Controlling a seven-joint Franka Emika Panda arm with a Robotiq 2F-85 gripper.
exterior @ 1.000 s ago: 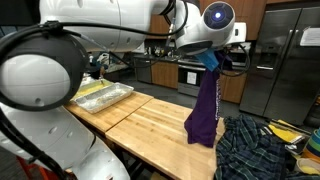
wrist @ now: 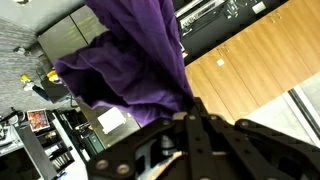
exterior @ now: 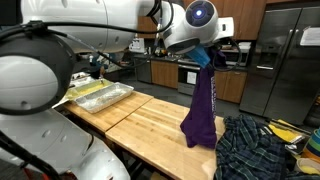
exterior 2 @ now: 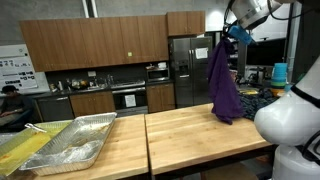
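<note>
A purple cloth (exterior: pixel 202 108) hangs in a long drape from my gripper (exterior: pixel 216 56), which is shut on its upper end high above the table. Exterior view 2 has the same purple cloth (exterior 2: pixel 222 88) under the gripper at the upper right, its lower end near the table's right side. In the wrist view, folds of the purple cloth (wrist: pixel 135 65) spread from the fingertips across the upper left. The cloth covers the pinched spot.
The wooden tabletop (exterior: pixel 155 130) is largely bare. Foil-like trays (exterior 2: pixel 72 145) stand at its left end. A dark checked cloth heap (exterior: pixel 250 148) lies to the right, with yellow items (exterior: pixel 285 133) behind it.
My gripper has shifted left in exterior view 1 during the last second, carrying the purple cloth's top with it; the cloth's lower end has swung slightly left.
</note>
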